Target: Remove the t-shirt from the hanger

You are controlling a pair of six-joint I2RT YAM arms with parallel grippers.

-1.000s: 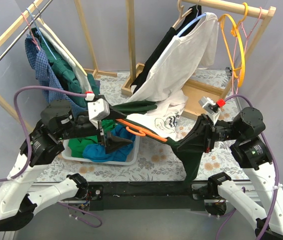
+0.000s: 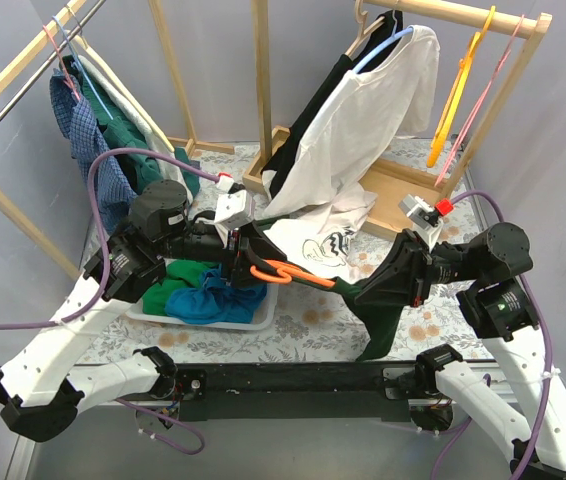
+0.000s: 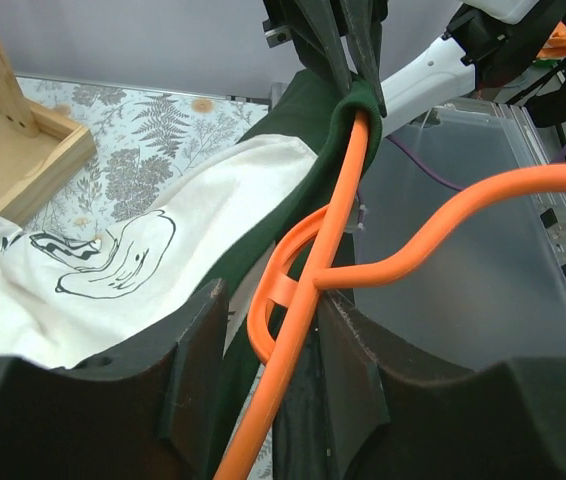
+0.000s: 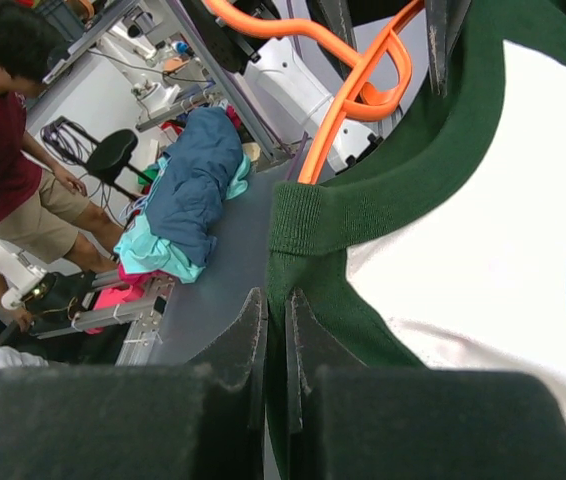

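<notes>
An orange hanger (image 2: 288,271) stretches between my two grippers, one end still inside the dark green shoulder of a white T-shirt (image 2: 315,240) with a black line drawing. In the left wrist view, my left gripper is part open around the orange bar (image 3: 308,280), a finger on each side and a gap to the left. My right gripper is shut on the green sleeve (image 4: 313,215) of the shirt. Cloth hangs below that gripper in the top view, and the hanger's end is hidden inside the green fabric.
A white bin (image 2: 263,312) of green and blue clothes sits below my left arm. Wooden racks stand at both sides, with hanging clothes at the left and a white shirt (image 2: 368,110) at the right. Yellow (image 2: 453,100) and pink hangers dangle at the right.
My left gripper has moved right and forward, bringing its fingers around the hanger. My right gripper has stayed put with the cloth. The yellow hanger on the rack swings.
</notes>
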